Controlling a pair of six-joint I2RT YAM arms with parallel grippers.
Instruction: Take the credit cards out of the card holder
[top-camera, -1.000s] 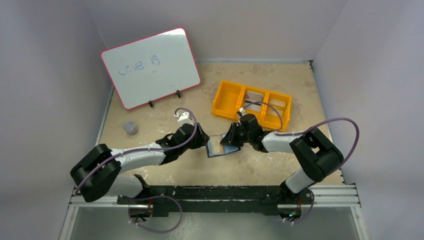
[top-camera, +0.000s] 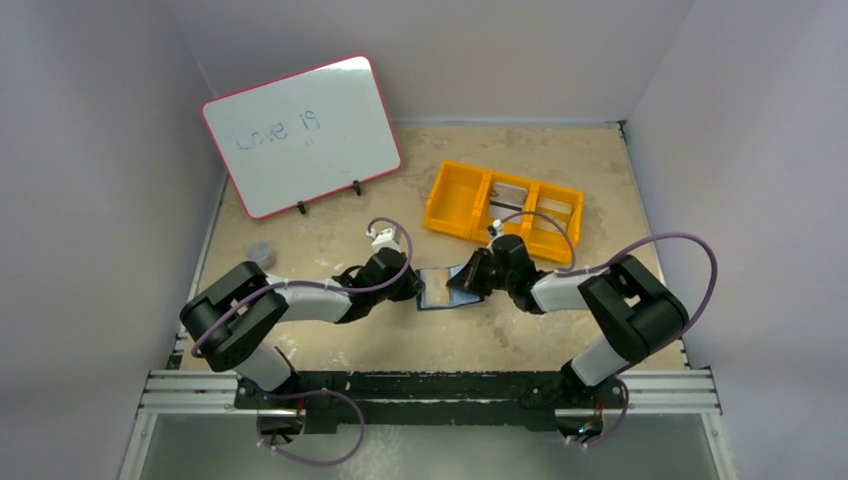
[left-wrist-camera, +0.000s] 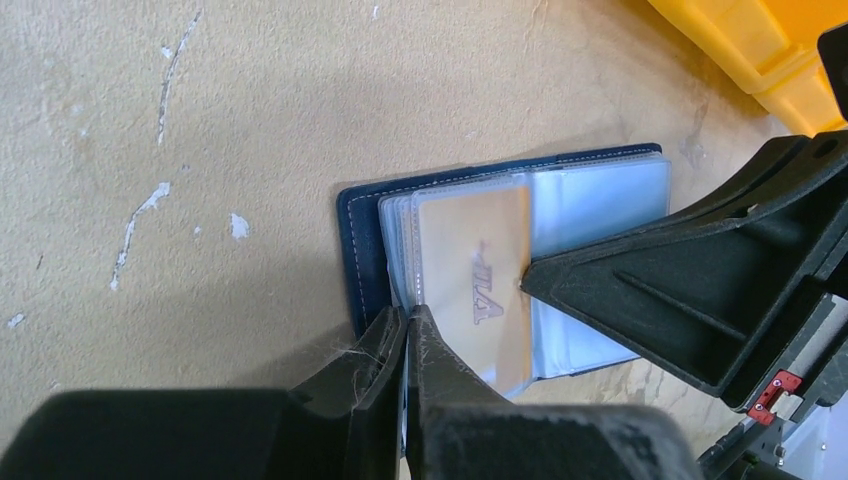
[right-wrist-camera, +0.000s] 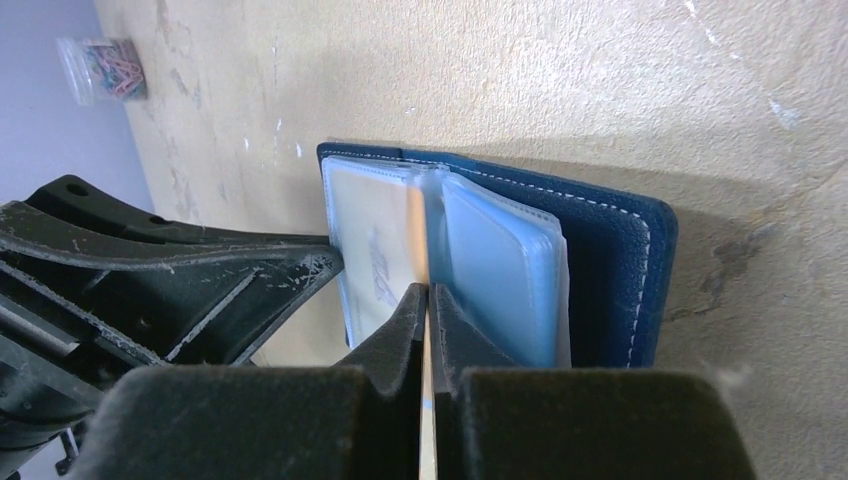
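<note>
The card holder (top-camera: 435, 288) lies open on the table between my grippers, a dark blue cover (left-wrist-camera: 362, 255) with clear and light blue sleeves (right-wrist-camera: 495, 260). A cream card (left-wrist-camera: 470, 275) with faint lettering shows in a sleeve. My left gripper is shut, tips at the sleeves' edge; whether anything thin is between them is hard to see. My right gripper is shut with its tips against the middle of the sleeves, at the cream card's orange edge, nothing clearly between them.
An orange three-compartment tray (top-camera: 450, 195) stands behind the holder. A whiteboard (top-camera: 300, 135) is at the back left, and a clear tub of small items (right-wrist-camera: 105, 70) sits on the left of the table. The front of the table is mostly clear.
The left arm has moved right and slightly forward to the holder's left edge. The right gripper has shifted slightly right, and the holder sits a little differently.
</note>
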